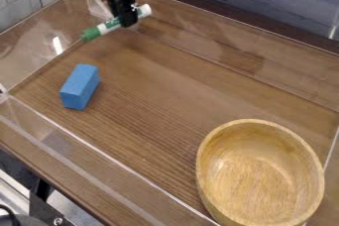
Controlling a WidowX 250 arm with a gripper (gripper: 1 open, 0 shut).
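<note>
A green and white cylindrical item [99, 30], marker-like, lies at a slant near the back left of the wooden table. My dark gripper [123, 17] comes down over it from the top, shut on it near its white right end. The fingers are small and dark, and hard to make out in detail.
A blue block [79, 86] sits on the left side of the table. A large yellow bowl [260, 170] stands at the front right. The middle and back right of the table [212, 71] are bare. Clear edging runs along the left.
</note>
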